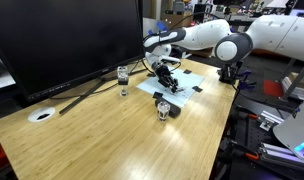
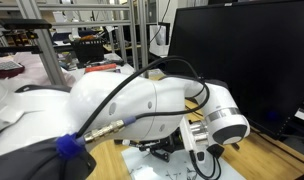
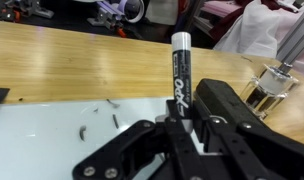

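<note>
A marker (image 3: 182,75) with a dark, white-lettered barrel and a grey end stands nearly upright in the wrist view. My gripper is shut on its lower part, and the fingers hide the tip. Beneath lies a white board (image 3: 37,145) with a few short dark marks on it. In exterior view 1 the gripper (image 1: 174,88) is low over this board; whether the marker touches it cannot be told. Beside the marker, to its right in the wrist view, is a dark block (image 3: 230,108), perhaps an eraser.
A clear cup-like container (image 3: 270,88) stands beyond the block. In exterior view 1, one cup (image 1: 163,111) is near the board and another (image 1: 122,78) is by the large black monitor (image 1: 77,45). The table's left part (image 1: 77,135) is mostly bare.
</note>
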